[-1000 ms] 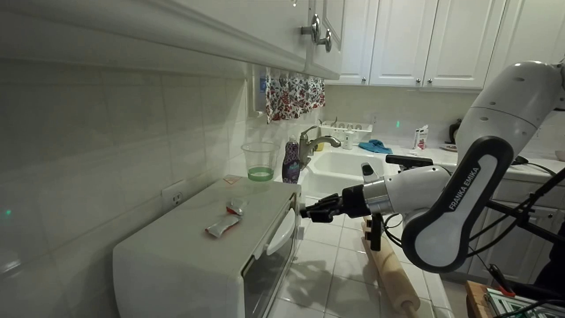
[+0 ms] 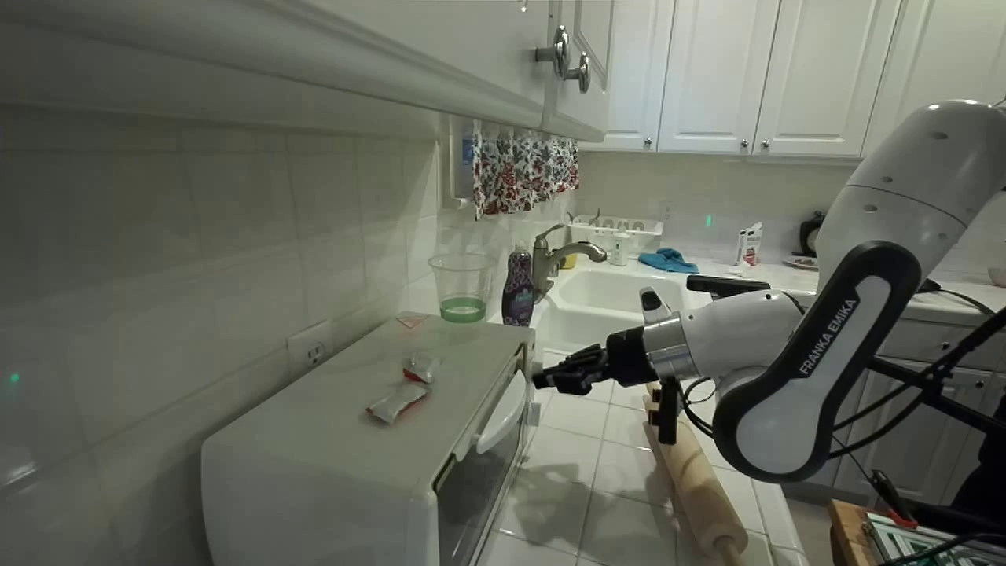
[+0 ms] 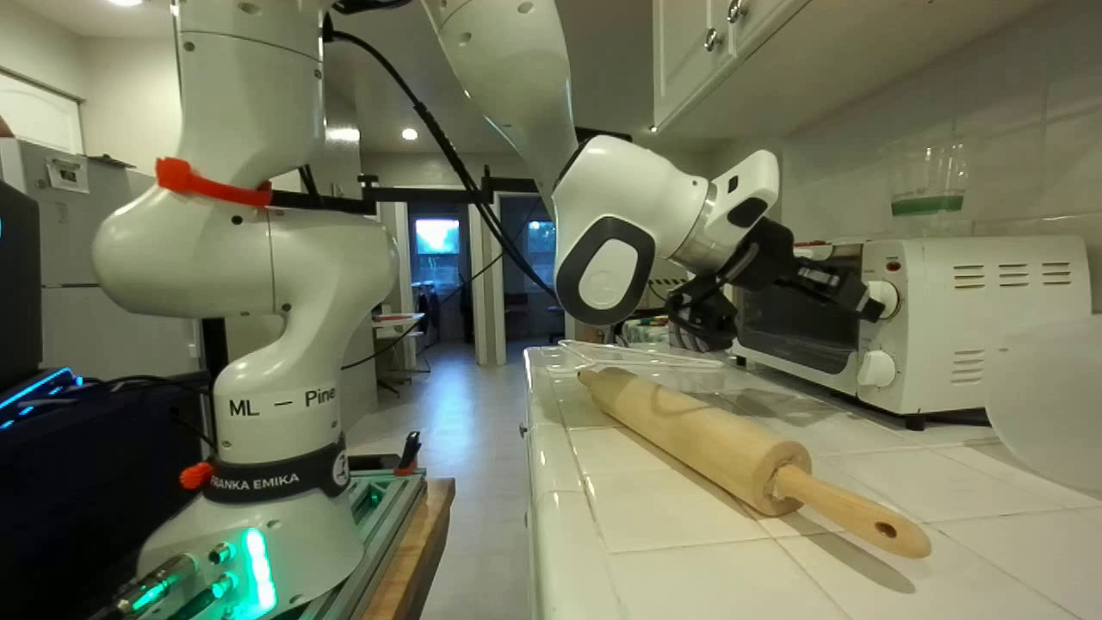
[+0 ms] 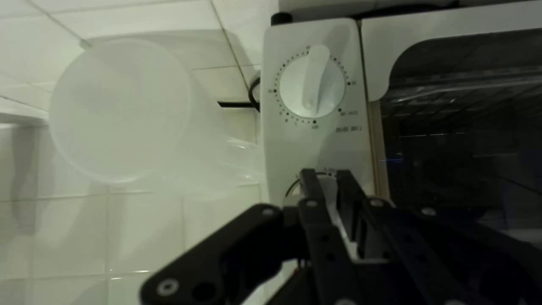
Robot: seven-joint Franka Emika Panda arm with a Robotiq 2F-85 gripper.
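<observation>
The white toaster oven (image 3: 981, 310) stands on the counter with two round knobs on its front panel. My gripper is shut on the upper knob (image 3: 885, 296), whose pale ridge shows between the black fingers in the wrist view. Most of that knob's dial is hidden behind the fingers. The lower knob (image 4: 312, 84) is free and fully visible in the wrist view, with dial marks around it. Beside the panel, the oven's dark glass door (image 4: 467, 127) is closed.
A wooden rolling pin (image 3: 702, 434) lies on the tiled counter below the arm. On the oven top are small packets (image 2: 398, 401) and a clear cup with a green base (image 2: 463, 288). A translucent round container (image 4: 119, 112) stands beside the oven.
The arm's upper links have shifted slightly. My gripper stays at the oven's knob, its fingertips only a hair further left.
</observation>
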